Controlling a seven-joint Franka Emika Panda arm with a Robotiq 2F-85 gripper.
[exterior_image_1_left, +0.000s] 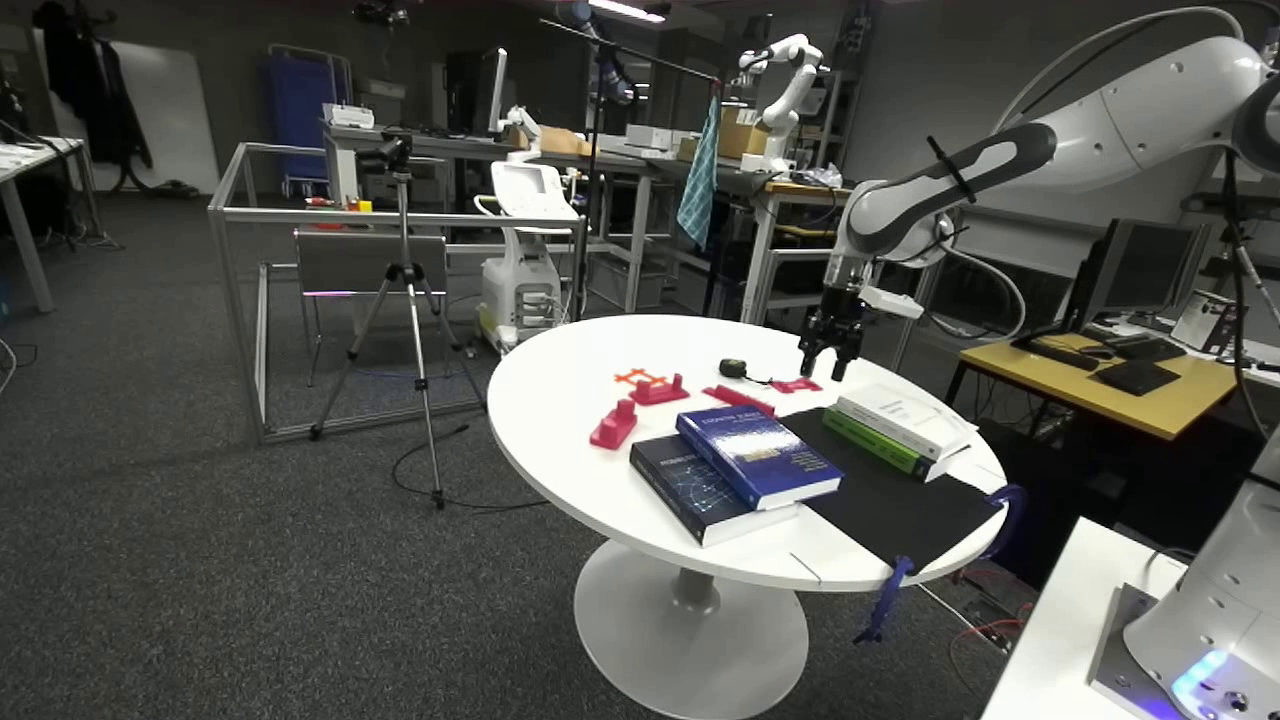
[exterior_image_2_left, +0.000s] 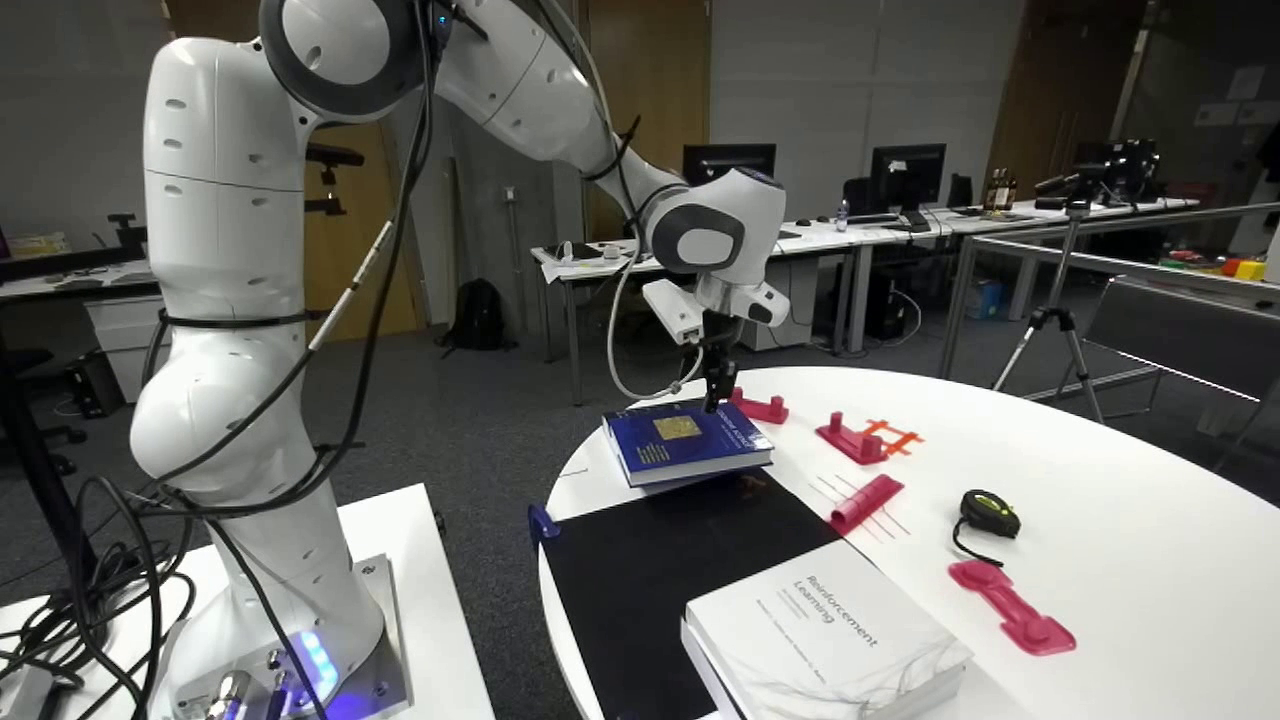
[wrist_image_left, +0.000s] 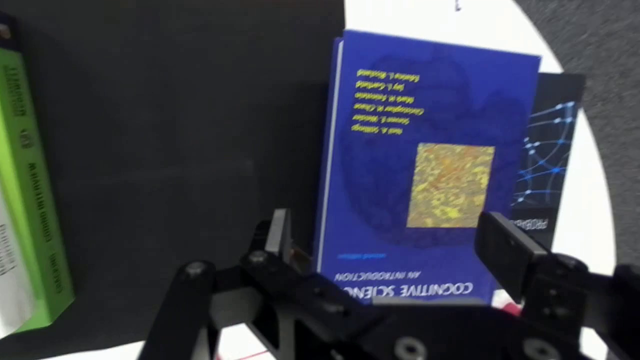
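Observation:
My gripper is open above the table, with nothing held between its fingers. Below it in the wrist view lies the blue Cognitive Science book, its title end showing in the gap between the fingers. This book rests partly on a dark book with a blue line pattern. Exterior view 1 shows the gripper up and to the right of the blue book. In exterior view 2 the gripper overlaps the far edge of the blue book; its exact height cannot be told.
A black mat lies between the books. Opposite stands a white Reinforcement Learning book atop a green book. Pink parts, an orange piece and a tape measure are scattered about. The table's far left is clear.

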